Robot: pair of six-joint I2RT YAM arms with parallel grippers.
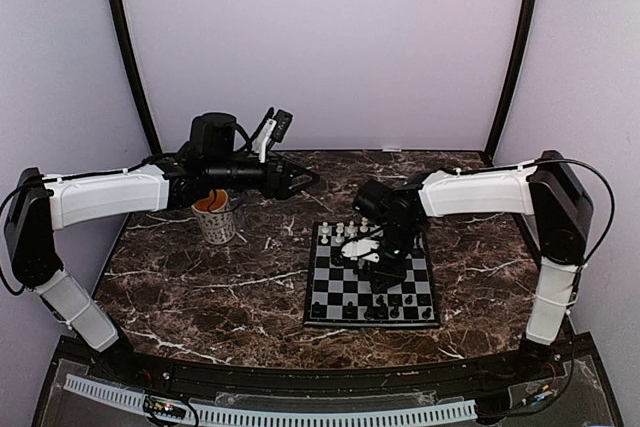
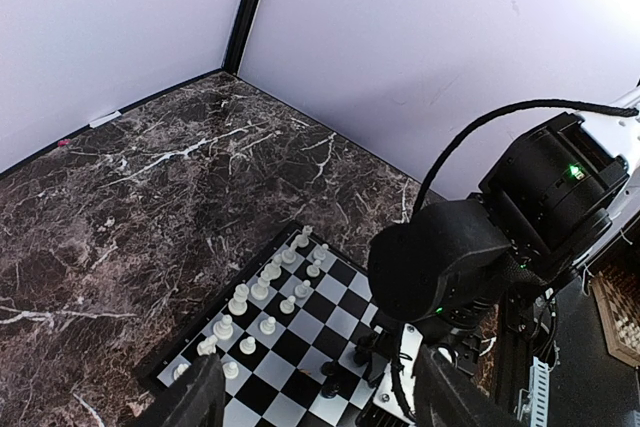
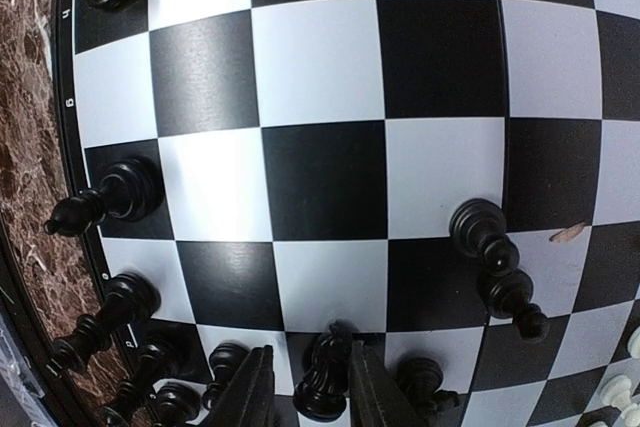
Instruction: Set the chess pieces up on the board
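The chessboard (image 1: 325, 287) lies on the marble table, white pieces (image 2: 240, 300) along its far side and black pieces (image 3: 118, 192) along its near side. In the right wrist view a dark piece (image 3: 322, 379) is between the fingers of my right gripper. A gap shows on its left side; the right finger overlaps it, and whether they touch is unclear. Two black pieces (image 3: 478, 227) stand close together farther right on the board. My left gripper (image 1: 300, 180) hangs open and empty over the table, left of and behind the board.
A white basket (image 1: 214, 224) with something orange in it stands at the left, beneath the left arm. My right arm (image 1: 480, 194) covers part of the board's right side from above. The table's left front is bare.
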